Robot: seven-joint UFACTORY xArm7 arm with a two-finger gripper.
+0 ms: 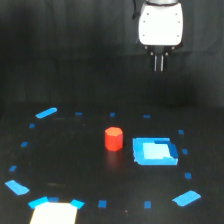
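Observation:
My gripper hangs high at the upper right of the camera view, below the white arm end. Its two thin fingers stand close together, with nothing visible between them. I take it as shut. Well below and to the left, a red hexagonal block sits on the dark table. A shallow blue tray with a pale inside lies to the right of the block. The gripper is far from both and touches neither.
A pale, orange-tinged object with blue around it is cut off by the lower left edge. Small blue squares and blue strips mark the black table. Bare table surrounds the block.

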